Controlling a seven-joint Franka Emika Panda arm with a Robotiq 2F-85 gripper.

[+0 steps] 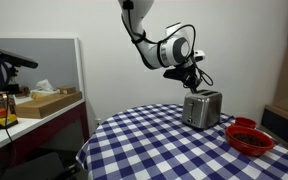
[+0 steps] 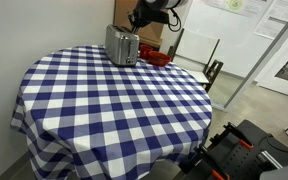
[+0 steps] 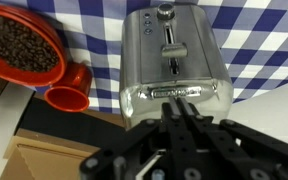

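A silver toaster stands upright on the blue-and-white checked tablecloth. In the wrist view, the toaster fills the middle, with its lever and knob side toward the top of the picture. My gripper points down at the toaster's top, very near or touching it. The dark fingertips overlap the toaster's lower edge in the wrist view. How far apart they stand, and whether anything is between them, is not clear. From the far side, the toaster shows with the arm over its top.
Close beside the toaster are a red bowl of dark beans and a red cup. A cardboard box lies past the table edge. The tablecloth is clear across its wide remaining area.
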